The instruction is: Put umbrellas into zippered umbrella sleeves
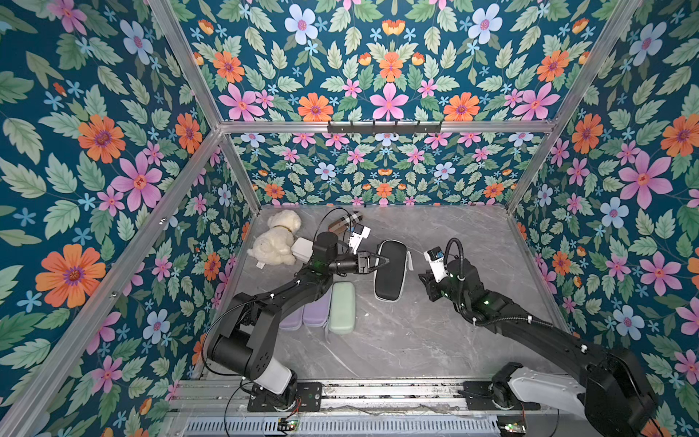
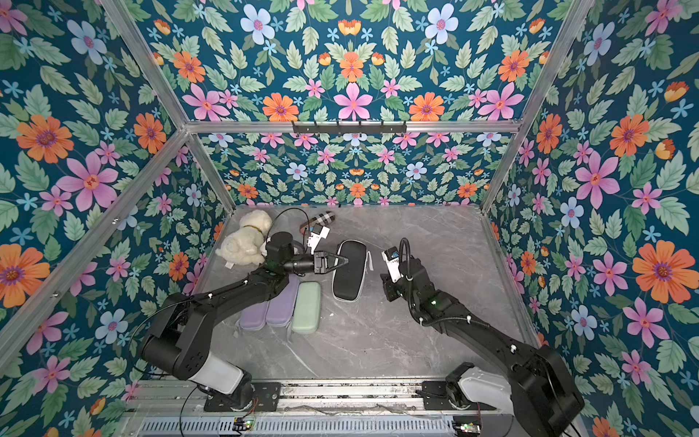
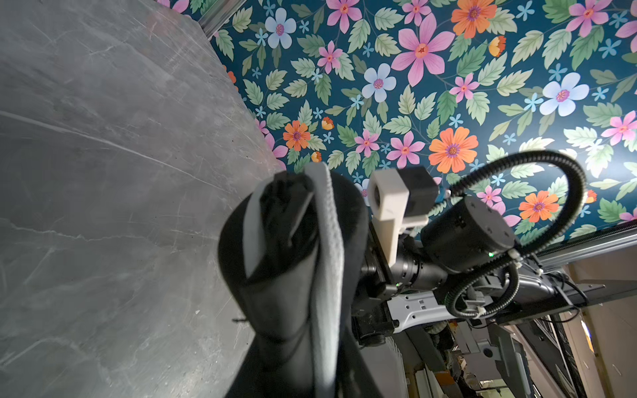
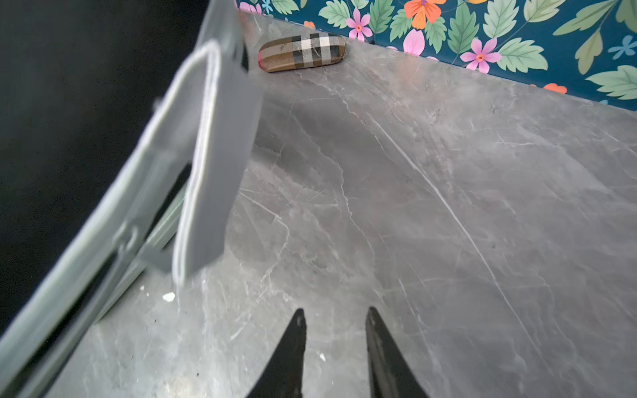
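Observation:
A black umbrella sleeve (image 1: 391, 271) with a light zipper edge is mid-table. In the left wrist view, dark folded fabric (image 3: 285, 205) shows at its end, perhaps an umbrella; its full extent is hidden. My left gripper (image 1: 380, 263) is at the sleeve's left side, its fingers (image 3: 242, 381) flanking the sleeve; the frames do not settle whether they clamp it. My right gripper stands open and empty, right of the sleeve. Close to it in the right wrist view are the black sleeve's pale zipper edge (image 4: 86, 245) and a grey fabric tab (image 4: 222, 165).
A green case (image 1: 342, 308) and two purple ones (image 1: 316, 309) lie left-front of the sleeve. A plaid case (image 4: 302, 53) is near the back wall. The plush toy (image 1: 273, 244) and a white case (image 1: 302, 250) sit back left. The table's right side is clear.

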